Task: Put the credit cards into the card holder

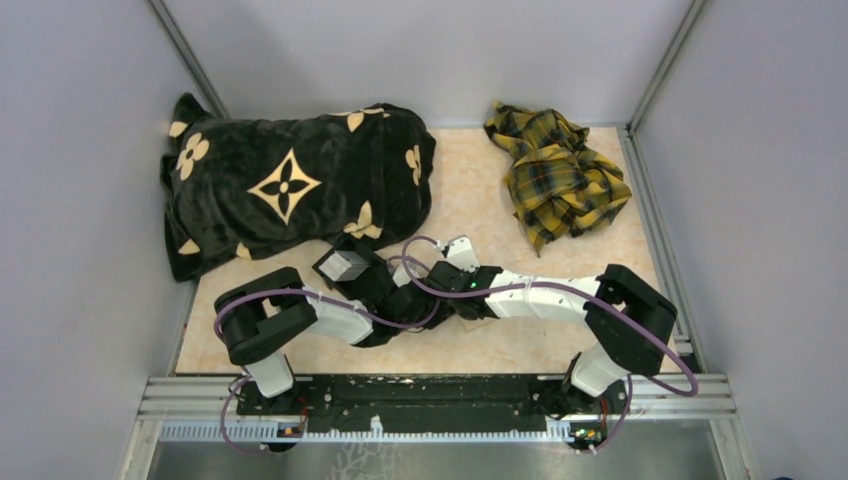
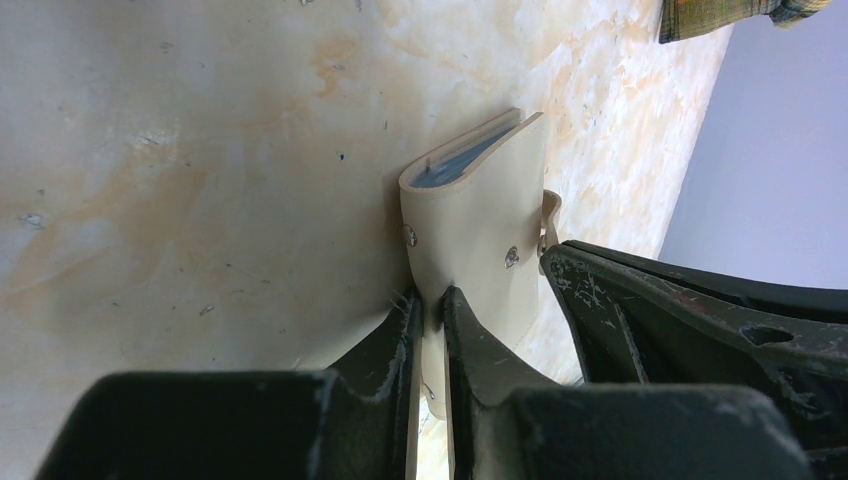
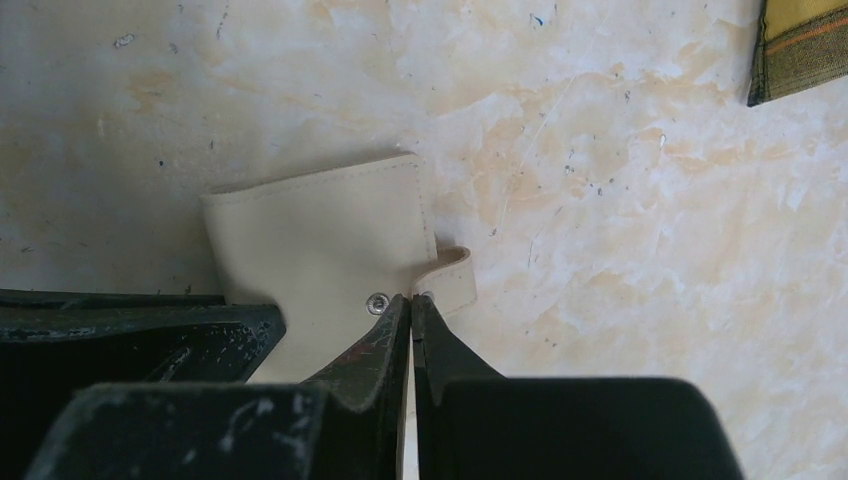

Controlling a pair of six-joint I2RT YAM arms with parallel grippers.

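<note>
The beige card holder [image 2: 490, 210] stands folded, with clear bluish sleeves [image 2: 450, 170] visible in its open top edge. My left gripper is shut on its folded spine side. In the right wrist view the card holder [image 3: 320, 225] shows a metal snap [image 3: 377, 304] and a short curled strap [image 3: 455, 282] at its edge. My right gripper is shut, its tips between snap and strap, touching or very near the strap's end; whether any strap lies between them is unclear. From the top, both arms mostly hide the holder. No separate card is clearly visible.
A black box [image 1: 368, 285] with something pale inside stands just behind the left arm. A dark patterned cushion [image 1: 300, 185] fills the back left, and a yellow plaid cloth [image 1: 562, 180] lies at the back right. Bare tabletop [image 1: 590, 255] shows behind the arms.
</note>
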